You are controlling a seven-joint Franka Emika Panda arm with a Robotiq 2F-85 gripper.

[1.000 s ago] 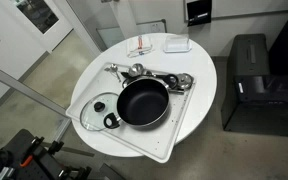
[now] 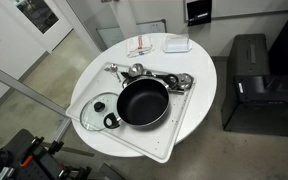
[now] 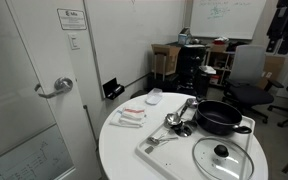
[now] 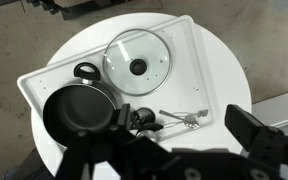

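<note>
In the wrist view my gripper is open, its dark fingers wide apart along the lower edge, high above the table. Below lie a black pot (image 4: 76,112) at the left and a glass lid (image 4: 136,60) with a black knob at the upper middle. The pot (image 2: 143,102) is empty and rests on a white tray (image 2: 162,152); the lid (image 2: 99,111) lies flat beside it. Several metal utensils (image 3: 175,119), ladles and spoons among them, are gathered on the tray beside the pot. Nothing shows between the fingers.
The tray sits on a round white table (image 2: 206,68). A folded cloth (image 3: 129,117) and a small clear container (image 3: 153,98) occupy the table beyond the tray. An office chair (image 3: 246,75) and a black cabinet (image 2: 259,95) stand away from the table.
</note>
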